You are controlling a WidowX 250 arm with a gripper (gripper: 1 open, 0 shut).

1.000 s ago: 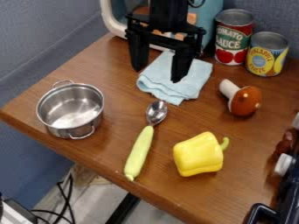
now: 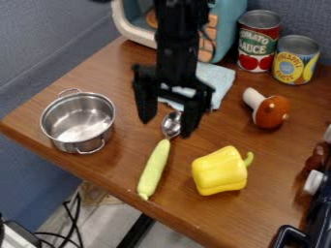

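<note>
The black gripper (image 2: 167, 113) is open and lowered over the middle of the wooden table, its fingers either side of a spoon (image 2: 172, 125) that lies just above a pale yellow corn cob (image 2: 154, 170). Whether it touches the spoon I cannot tell. A light blue cloth (image 2: 219, 82) lies behind the gripper, partly hidden by it. A steel pot (image 2: 77, 122) stands on the left, and a yellow bell pepper (image 2: 220, 171) lies at the front right.
A toy mushroom (image 2: 269, 108) and two cans (image 2: 258, 41) stand at the right. A light blue container (image 2: 134, 19) is at the back. Dark objects line the right edge.
The gripper has come down and toward the front from over the cloth to over the spoon. The objects on the table look unmoved.
</note>
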